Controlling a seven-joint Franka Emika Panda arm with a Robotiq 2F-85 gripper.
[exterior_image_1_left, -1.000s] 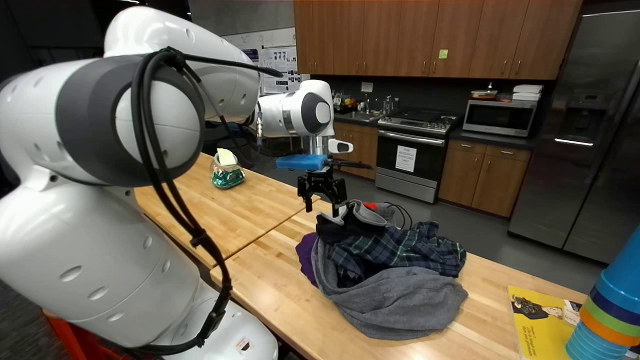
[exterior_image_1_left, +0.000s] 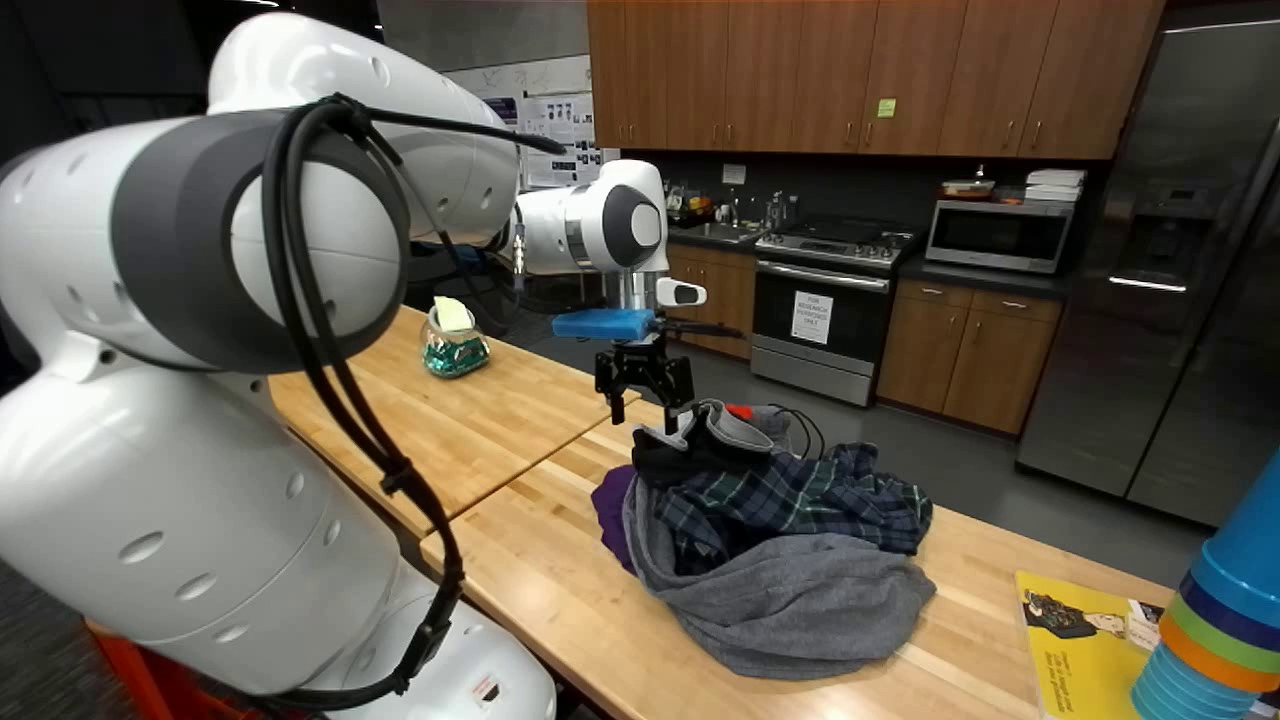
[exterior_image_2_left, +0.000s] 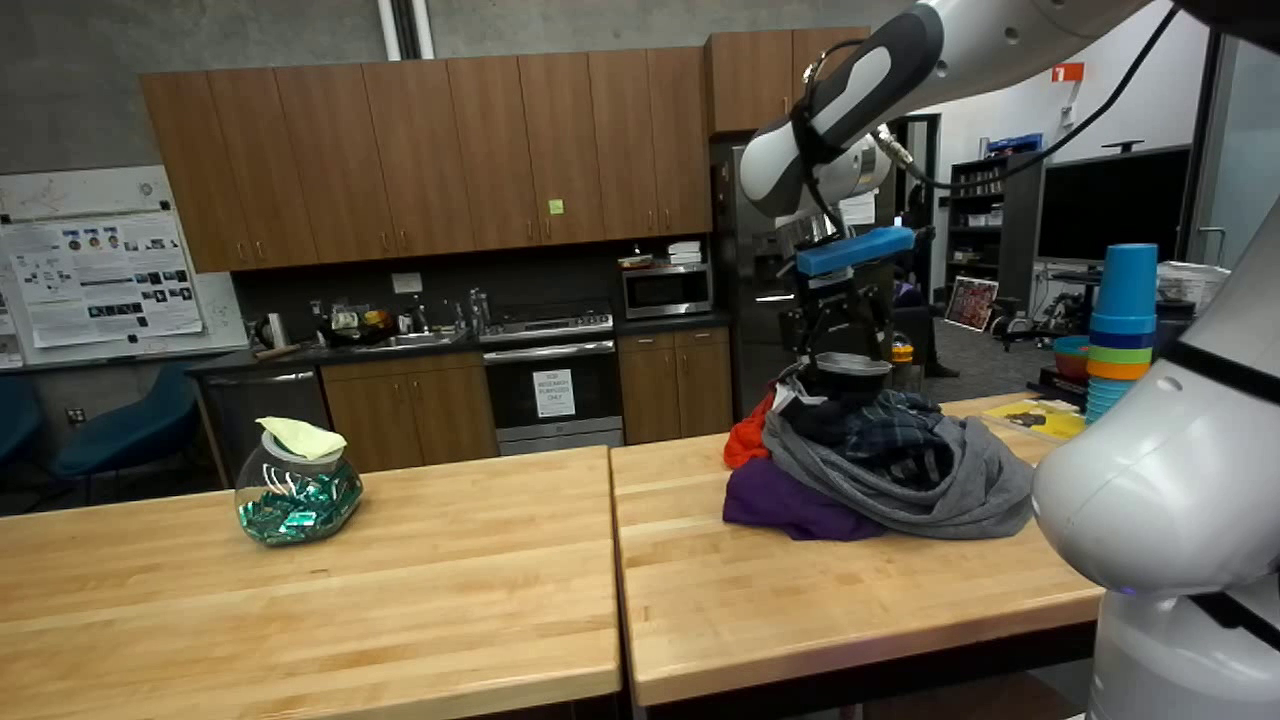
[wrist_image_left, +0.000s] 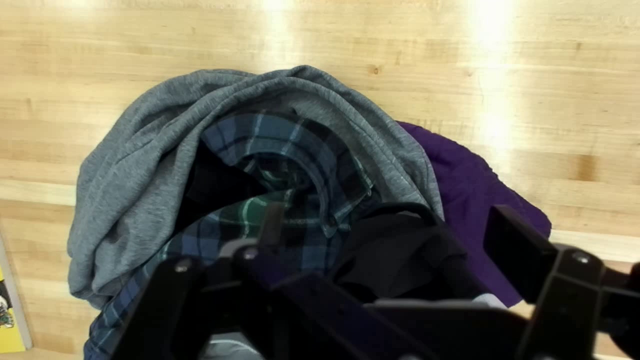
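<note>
A heap of clothing lies on the wooden table. In it are a grey garment (exterior_image_1_left: 786, 600), a dark plaid shirt (exterior_image_1_left: 828, 498), a purple cloth (exterior_image_2_left: 792, 502) and a black item with a light grey rim (exterior_image_1_left: 734, 428). My gripper (exterior_image_1_left: 643, 408) hangs just over the black item, fingers spread and pointing down. In the wrist view its two fingers stand wide apart above dark cloth (wrist_image_left: 402, 252), and I see nothing held between them. The gripper's own body hides the lower part of the heap there.
A glass jar (exterior_image_2_left: 300, 492) of green-wrapped items stands on the other tabletop. Stacked blue cups (exterior_image_1_left: 1212, 612) and a yellow book (exterior_image_1_left: 1080, 660) occupy the table's far end. Bare wood (exterior_image_2_left: 684, 600) lies in front of the heap. A red cloth (exterior_image_2_left: 749, 434) shows at its back.
</note>
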